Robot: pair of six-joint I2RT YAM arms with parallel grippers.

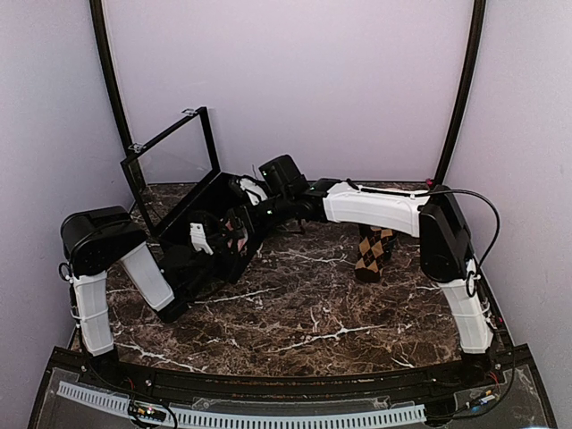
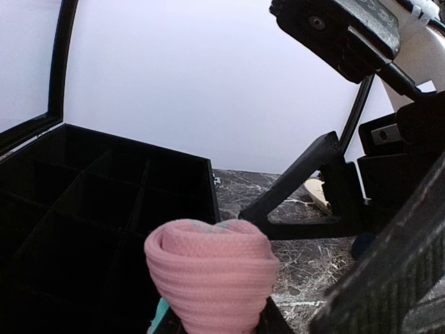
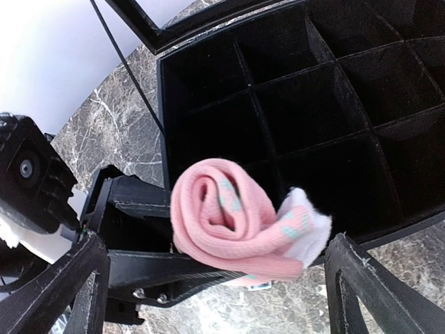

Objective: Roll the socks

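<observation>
A pink sock roll (image 3: pixel 222 216) with mint spots and a loose white-and-mint end hangs over the black divided box. My left gripper is shut on its lower part; the roll (image 2: pixel 212 268) stands up from those fingers in the left wrist view. My right gripper is open, its two fingers to either side of the roll and apart from it in the right wrist view. From the top, both grippers meet above the box and mostly cover the roll (image 1: pixel 237 239). Right of them on the table lies a brown-and-black diamond-patterned sock (image 1: pixel 372 255).
The black box (image 3: pixel 313 118) has several compartments, and those showing look empty. Its clear lid (image 1: pixel 170 170) stands raised on the left. The marble table (image 1: pixel 295 313) is bare at the front and middle.
</observation>
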